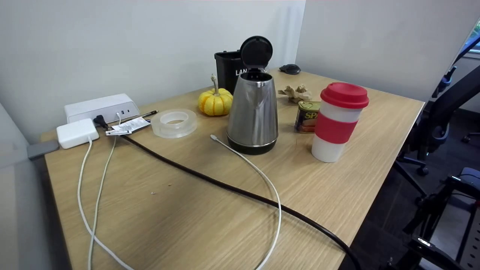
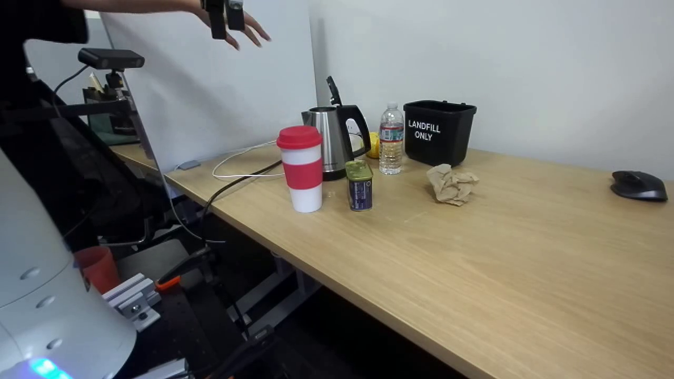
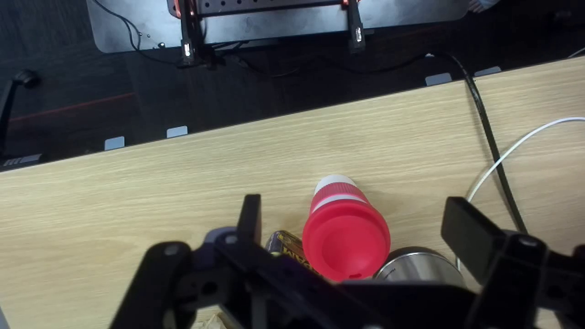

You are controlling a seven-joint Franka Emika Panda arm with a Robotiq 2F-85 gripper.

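Observation:
My gripper is open high over the table, its two fingers spread wide with only air between them; in exterior view 2 its dark fingertips show at the top left. Below, in the wrist view, a white tumbler with a red lid and sleeve (image 3: 345,238) appears in the gap, well beneath the fingers. The steel kettle (image 1: 253,112) stands upright, its black lid (image 1: 256,51) raised. Beside the tumbler is a SPAM can (image 2: 360,189). My gripper body hides part of the can and kettle in the wrist view.
A person's hand (image 2: 249,28) is close behind my gripper. Against the wall stand a black bin (image 2: 439,132), a water bottle (image 2: 391,142) and a yellow pumpkin (image 1: 215,102). Crumpled paper (image 2: 452,183) lies nearby. A black cable (image 1: 216,182) crosses the tabletop. The table's right side in exterior view 2 is mostly clear.

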